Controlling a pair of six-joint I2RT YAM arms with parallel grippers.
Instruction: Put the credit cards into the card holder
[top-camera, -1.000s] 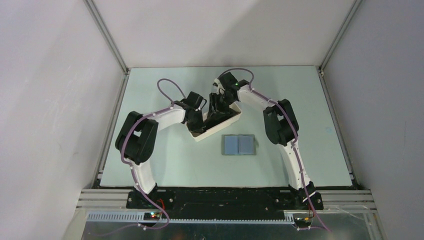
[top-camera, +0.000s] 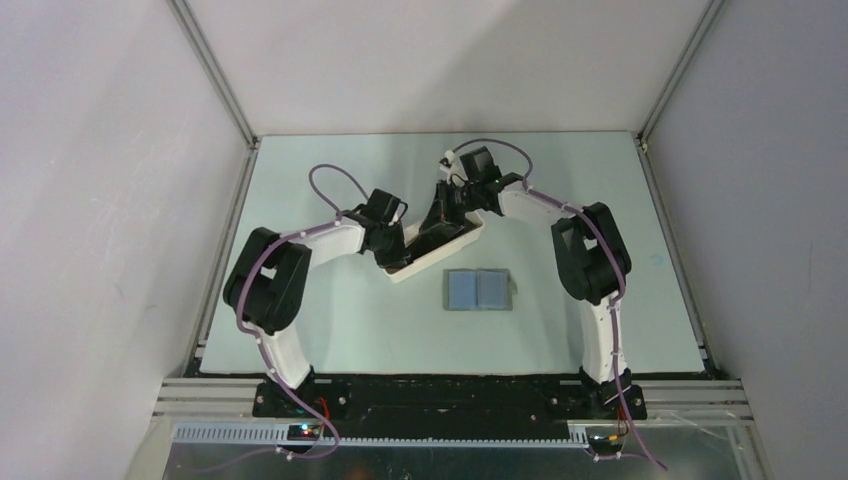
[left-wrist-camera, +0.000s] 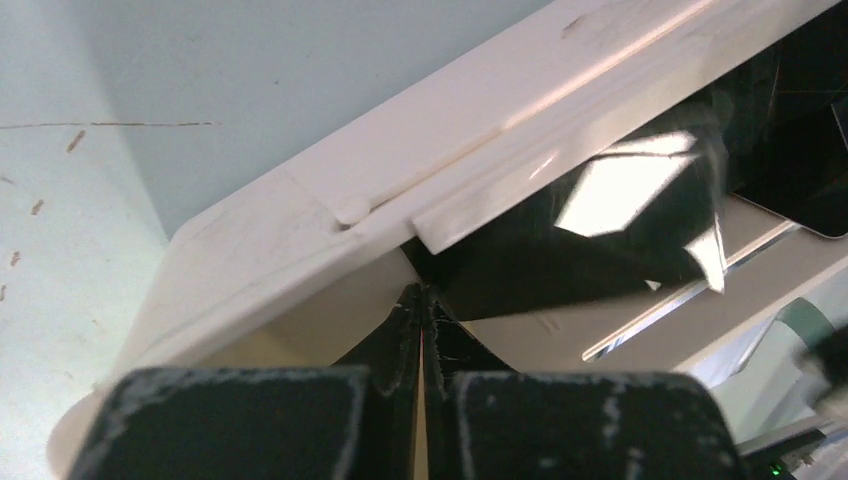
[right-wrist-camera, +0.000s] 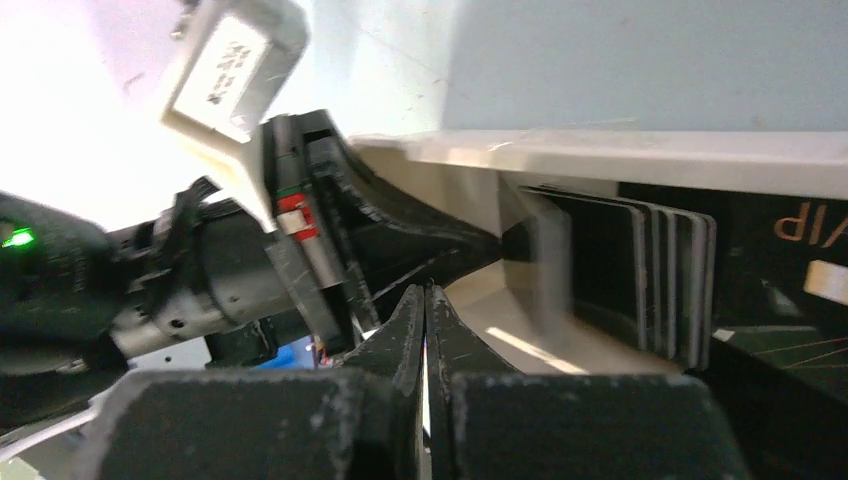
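Note:
A white tray (top-camera: 437, 257) with dark cards (right-wrist-camera: 600, 265) lies mid-table. In the right wrist view several cards stand in a row, others lie flat with printing. My left gripper is shut at the tray's left end, beside a glossy black card (left-wrist-camera: 560, 265), with nothing seen between its fingers. My right gripper is shut over the tray's right part, with nothing visible between its fingers. The blue card holder (top-camera: 462, 289), with two sections on a grey base, lies in front of the tray.
Both arms reach in from the front corners, their wrists close together at the tray. Bare table (top-camera: 380, 340) surrounds the tray and holder. Walls (top-camera: 760, 230) bound the workspace at back and sides.
My right arm has shifted to the right over the tray. My left arm has moved slightly toward the front. The holder is unmoved.

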